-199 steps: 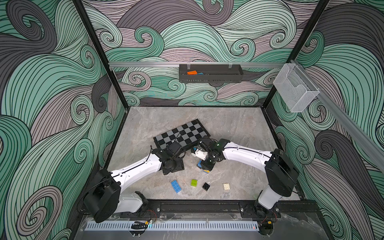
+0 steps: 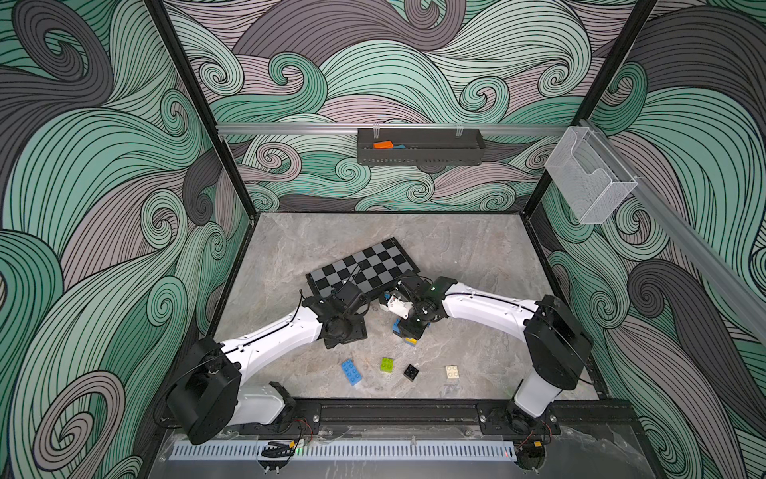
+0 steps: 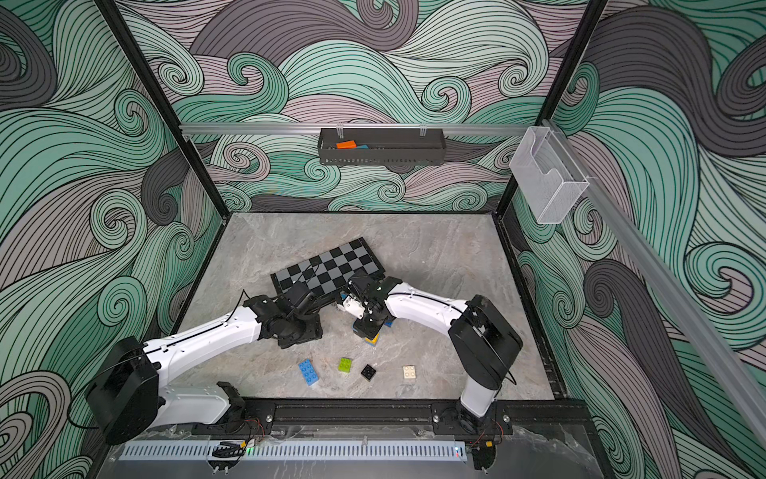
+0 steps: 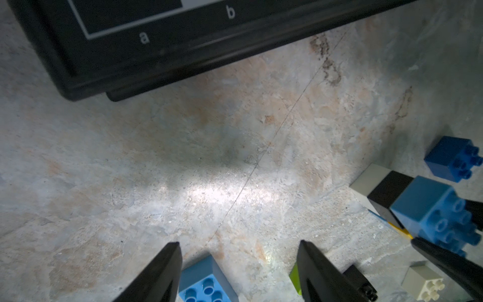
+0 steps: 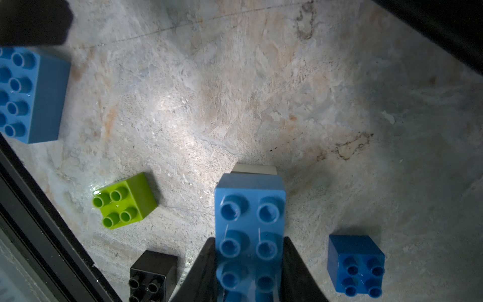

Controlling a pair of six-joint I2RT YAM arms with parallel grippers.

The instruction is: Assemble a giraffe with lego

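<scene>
My right gripper is shut on a stack topped by a long light-blue brick (image 5: 250, 216). In the left wrist view, a black brick (image 4: 390, 193) and a white brick (image 4: 369, 178) show beneath that blue one; a thin yellow edge also shows, partly hidden by a right finger. My left gripper stands open over bare table, nothing between its fingers. In front lie a loose light-blue brick (image 2: 351, 372), a green brick (image 2: 386, 365), a black brick (image 2: 411, 372) and a cream brick (image 2: 452, 372). A small dark-blue brick (image 5: 356, 261) rests beside the held stack.
A checkered board (image 2: 363, 267) lies behind both grippers, its near edge close to them. A black bin (image 2: 420, 151) with an orange piece hangs at the back, and a white mesh basket (image 2: 590, 175) hangs right. The table's rear right is clear.
The right arm has shifted very slightly with the stack in its gripper. The left arm and the loose bricks look unmoved.
</scene>
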